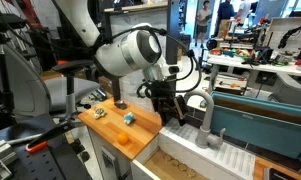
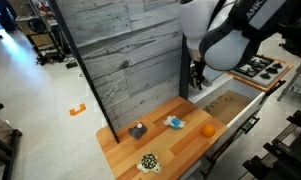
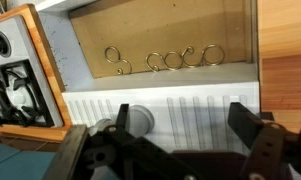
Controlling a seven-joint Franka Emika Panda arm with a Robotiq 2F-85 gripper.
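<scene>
In the wrist view my gripper is open, its dark fingers [image 3: 242, 119] spread wide apart over a white ribbed strip [image 3: 195, 110]. Nothing shows between them. In exterior view 1 the gripper [image 1: 174, 112] hangs low beside the white sink-like basin [image 1: 155, 153], near a pale faucet [image 1: 209, 115]. Several curly wire-like shapes [image 3: 160, 62] lie on the basin's brown floor. On the wooden counter [image 2: 180, 147] rest an orange round item [image 2: 208, 130], a blue-and-white item [image 2: 174, 122], a grey item [image 2: 138, 130] and a speckled one [image 2: 148, 163].
A toy-like stove [image 2: 259, 68] stands at the counter's far end, past the basin. A grey plank wall [image 2: 140, 75] runs behind the counter. In exterior view 1, a long teal bin [image 1: 255, 122] lies behind the basin. Bare counter separates the small items.
</scene>
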